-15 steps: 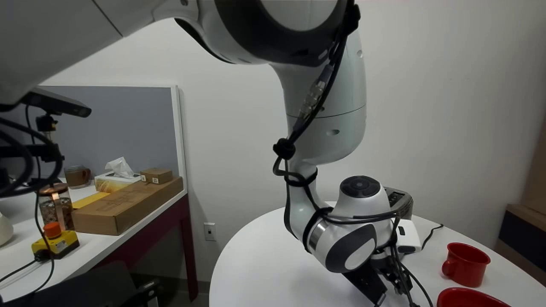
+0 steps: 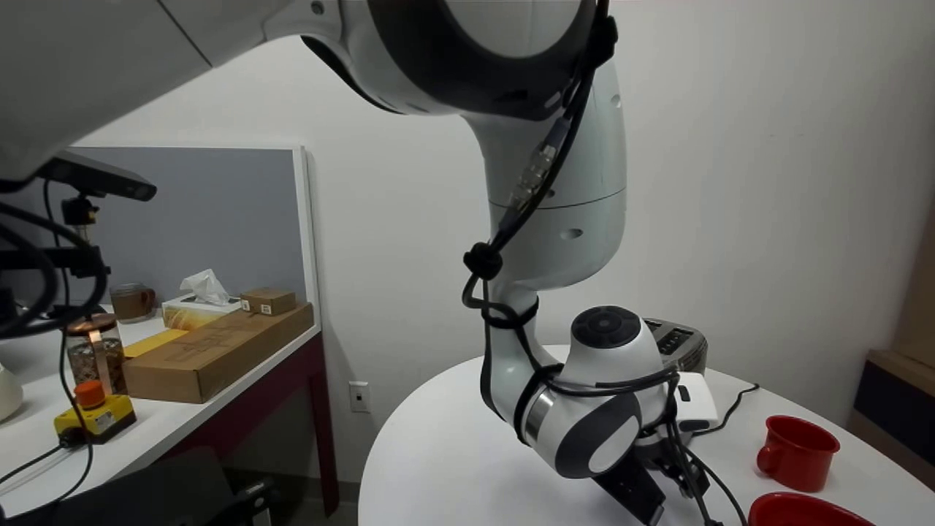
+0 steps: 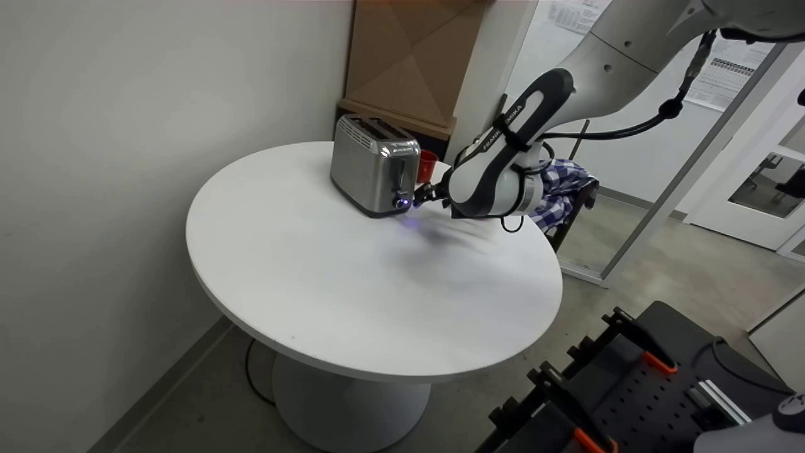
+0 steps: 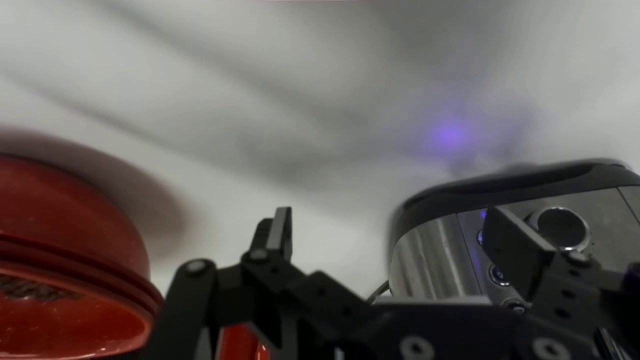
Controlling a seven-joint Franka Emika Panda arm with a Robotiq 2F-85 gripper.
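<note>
A silver toaster point(image 3: 360, 170) stands on the white round table point(image 3: 302, 264), near its wall side in exterior view 2. My gripper is open in the wrist view, its two fingers wide apart with nothing held. The right finger point(image 4: 516, 252) overlaps the control end of the toaster point(image 4: 432, 258), close to the dark knob point(image 4: 561, 228) and small lit buttons; whether it touches cannot be told. Over bare table hangs the left finger point(image 4: 279, 237). In exterior view 1 the gripper point(image 2: 670, 492) points down low over the tabletop, and my arm partly hides the toaster point(image 2: 688, 346).
A red mug point(image 2: 799, 456) and a red bowl point(image 2: 802, 513) sit on the table's right. The bowl point(image 4: 66, 210) is left of my fingers in the wrist view, something brown inside. A cord point(image 2: 745, 396) lies behind. Most of the table is clear.
In exterior view 1 my wrist has shifted slightly left and a little lower. The mug and bowl have not moved.
</note>
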